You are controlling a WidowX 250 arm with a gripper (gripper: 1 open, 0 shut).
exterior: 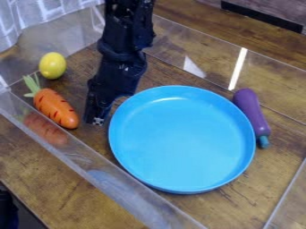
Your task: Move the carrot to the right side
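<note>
An orange carrot [55,108] with a green top lies at the left of the wooden table, beside the clear wall. Its leafy end points up and left, and its tip points down and right. My black gripper [97,116] is low, just right of the carrot's tip, between it and the blue plate. A narrow gap shows between the gripper and the carrot, and nothing can be seen held. The fingers are dark and overlap in this view, so their opening is unclear.
A large blue plate [181,139] takes up the middle. To its right lies a purple eggplant [251,116]. A yellow lemon [52,64] sits beyond the carrot. Clear walls [89,159] edge the table at the front left. Bare wood shows behind the plate.
</note>
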